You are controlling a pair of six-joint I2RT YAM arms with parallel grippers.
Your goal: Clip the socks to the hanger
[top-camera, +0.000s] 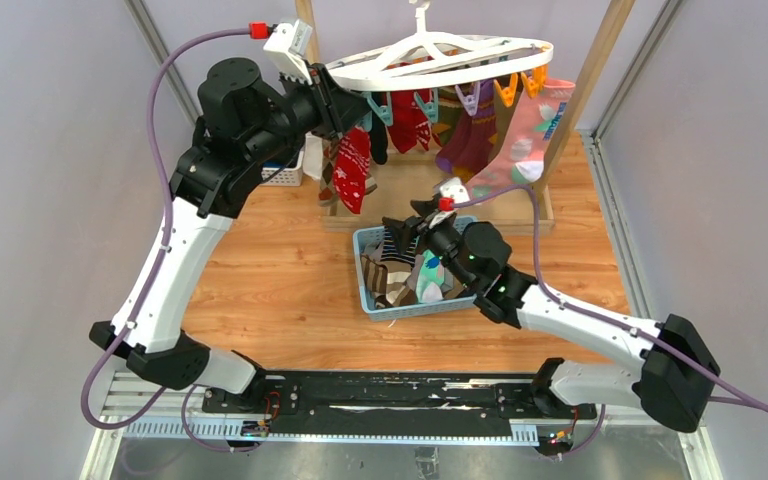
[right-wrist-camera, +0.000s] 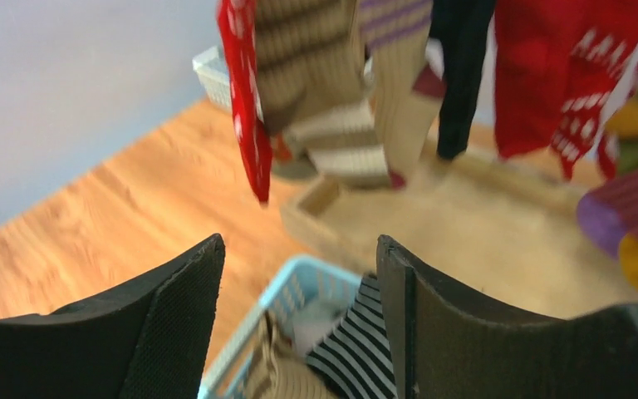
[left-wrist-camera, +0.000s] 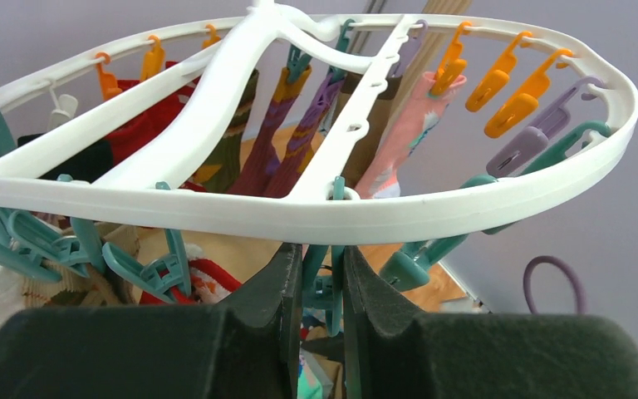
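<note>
The white hanger (top-camera: 440, 75) carries socks in red, striped, purple and pink (top-camera: 520, 135). My left gripper is shut on a teal clip (left-wrist-camera: 332, 312) at the hanger's near rim. Below, the blue basket (top-camera: 365, 280) holds more socks, including a black striped sock (right-wrist-camera: 357, 349). My right gripper is open above this basket, with no sock between its fingers; the blurred hanging socks are above it in the right wrist view.
A wooden frame (top-camera: 592, 60) surrounds the hanger, with a wooden tray base behind the basket. A white basket (top-camera: 285, 175) stands at the back left. Wooden floor is clear on both sides of the blue basket.
</note>
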